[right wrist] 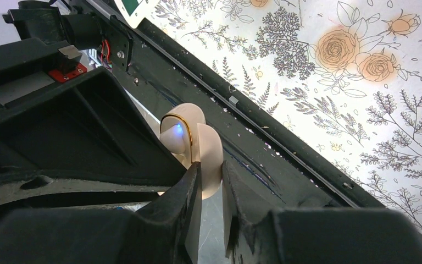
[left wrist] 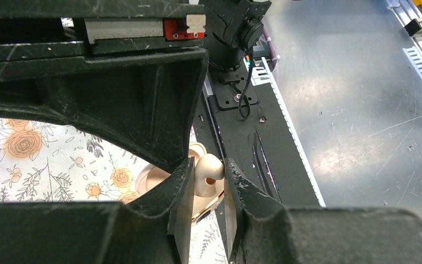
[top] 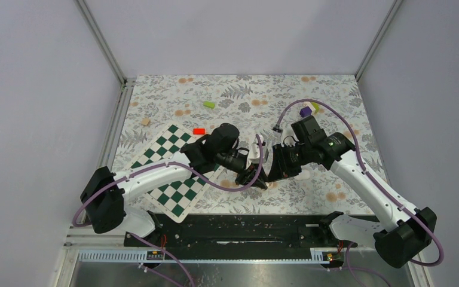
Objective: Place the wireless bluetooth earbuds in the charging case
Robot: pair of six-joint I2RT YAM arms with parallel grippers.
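Note:
My two grippers meet at the centre front in the top view. In the left wrist view my left gripper is shut on a beige earbud (left wrist: pixel 209 168), held over the open charging case (left wrist: pixel 148 179) behind it. In the right wrist view my right gripper is shut on the beige charging case (right wrist: pixel 211 154), which has a gold-edged opening and a small blue light. The black body of the other gripper hides part of the case in each wrist view; whether the earbud is seated cannot be seen.
A checkered board (top: pixel 176 197) lies left. Small blocks, red (top: pixel 199 131), green (top: pixel 209 104), tan (top: pixel 146 121) and purple (top: pixel 305 112), lie around the mat. A white item (top: pixel 302 174) lies right of the grippers. The front table edge is just below.

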